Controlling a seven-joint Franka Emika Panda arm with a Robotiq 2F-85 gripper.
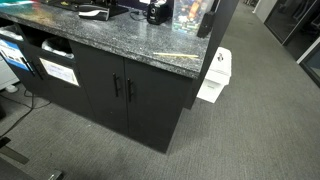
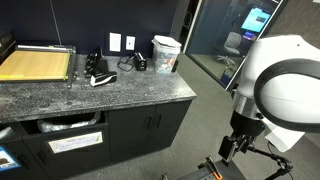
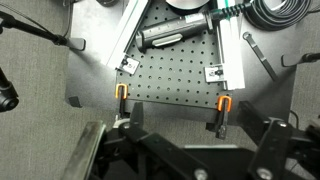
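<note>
In the wrist view my gripper is open, its dark fingers spread wide with nothing held between them. Beyond them lies a dark perforated base plate, with orange-handled clamps along its near edge. In exterior view 2 the white arm fills the right side. The hand at its lower end is apart from the grey speckled counter. A clear tub with a pale lid stands at the counter's right end. Exterior view 1 shows no part of the gripper.
On the counter are a wooden-topped paper cutter, dark devices and a small black holder. A thin yellowish strip lies near the front edge. A white bin stands beyond the cabinet. Carpet floor in front is mostly clear.
</note>
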